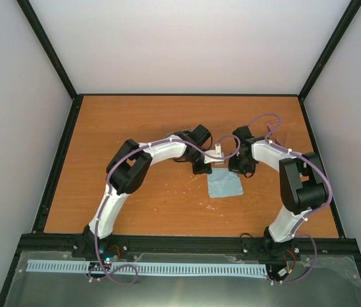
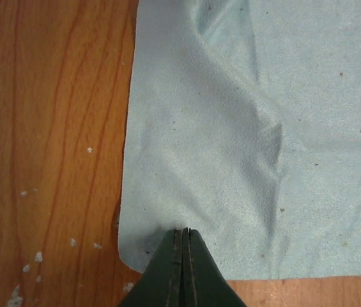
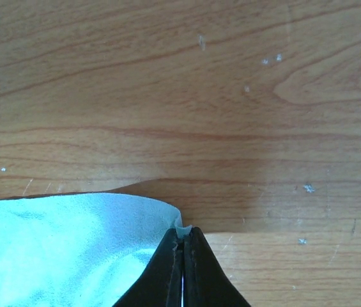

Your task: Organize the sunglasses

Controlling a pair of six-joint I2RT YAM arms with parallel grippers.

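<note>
A light blue cloth (image 1: 224, 184) lies on the wooden table, creased in the left wrist view (image 2: 206, 141). At one corner of it, my left gripper is shut, its tips down on the cloth. My right gripper is shut on another corner of the cloth (image 3: 71, 243), a small fold of which stands up at the fingertips. In the top view both grippers sit close together over the cloth's far edge, which they partly hide. No sunglasses can be made out clearly; dark items near the grippers are too small and covered to tell.
A pinkish object (image 1: 279, 135) lies at the back right, partly behind the right arm. The table (image 1: 91, 166) is clear on the left and along the front. Black frame edges and white walls bound the space.
</note>
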